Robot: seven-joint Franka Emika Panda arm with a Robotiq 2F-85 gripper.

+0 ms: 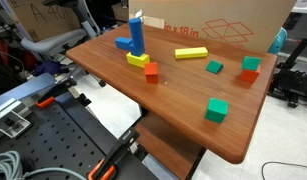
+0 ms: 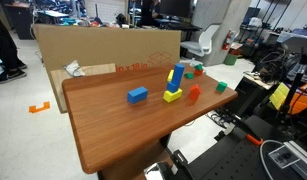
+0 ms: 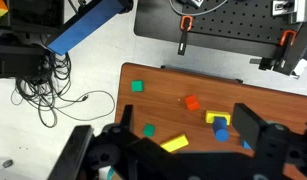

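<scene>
My gripper hangs high above the wooden table in the wrist view. Its dark fingers stand wide apart, with no block held between them. On the table, a tall blue cylinder stands upright on a small blue block on top of a yellow block, with another blue block beside it. An orange cube lies nearer the robot. Further along are a long yellow block, a flat green block, a green block on top of a red one, and a separate green cube.
A cardboard panel rises behind the table. The robot's black base table stands alongside, across a gap. In exterior view 2, the left part of the wooden table is bare. Cables lie on the floor.
</scene>
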